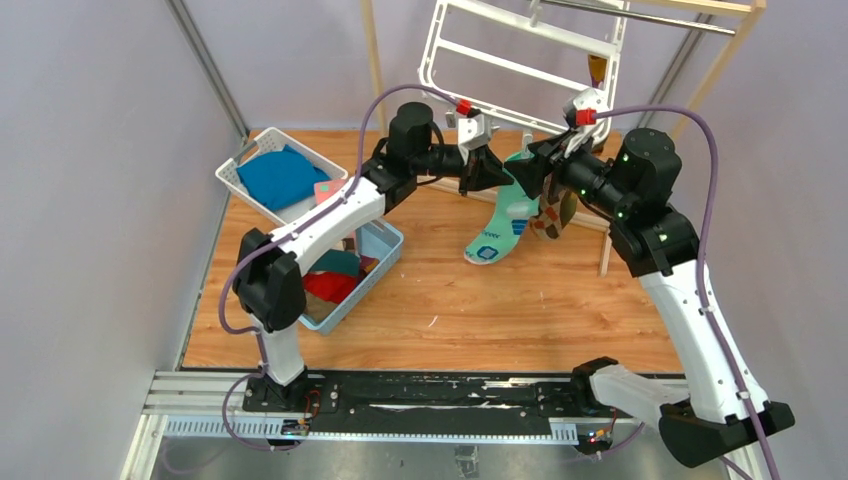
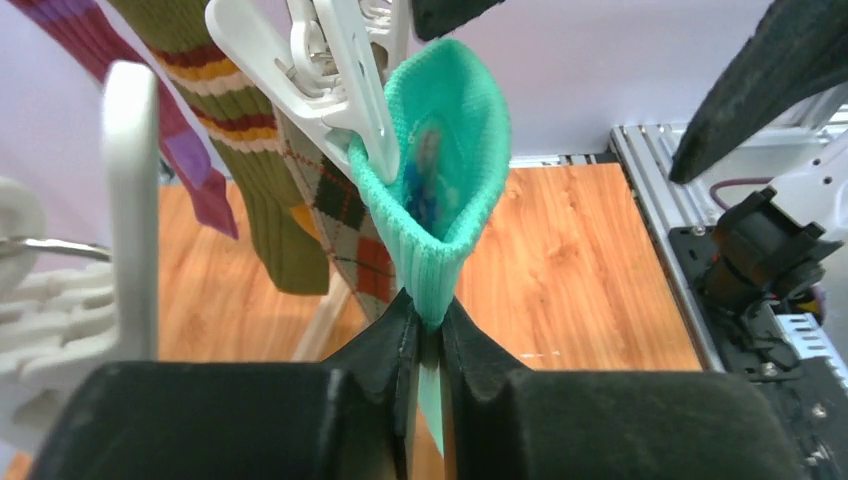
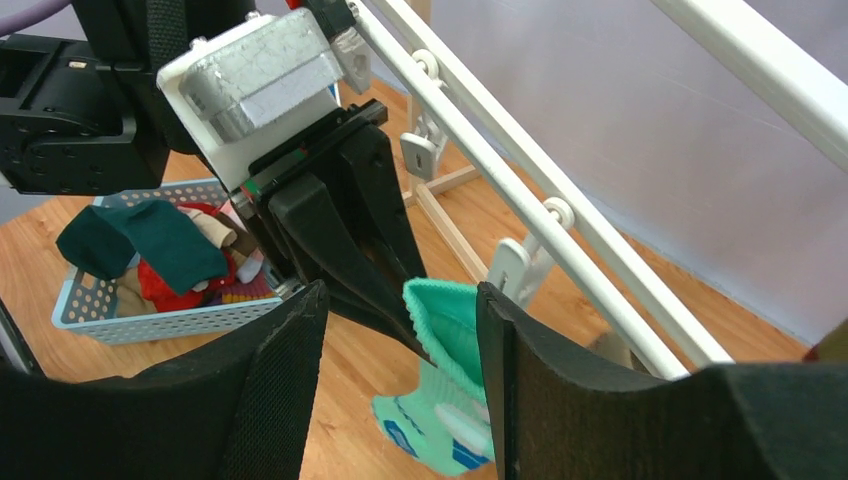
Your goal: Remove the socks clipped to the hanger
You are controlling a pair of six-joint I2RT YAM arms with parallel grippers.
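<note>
A teal sock [image 1: 495,235] with blue patches hangs from a white clip [image 2: 350,90] on the white hanger [image 1: 470,100]. My left gripper has its fingers closed around the sock below the cuff, pinching it narrow. My right gripper stands open at the sock's open cuff, a finger to either side in its own view. Behind the teal sock hang a checked sock [image 2: 340,220], an olive striped sock [image 2: 285,240] and a purple-red sock [image 2: 200,180].
A blue basket [image 1: 390,250] of socks stands at the left, with a white basket [image 1: 232,180] holding blue cloth behind it. The hanger's wooden stand [image 1: 740,30] is at the back right. The front middle of the wooden floor is clear.
</note>
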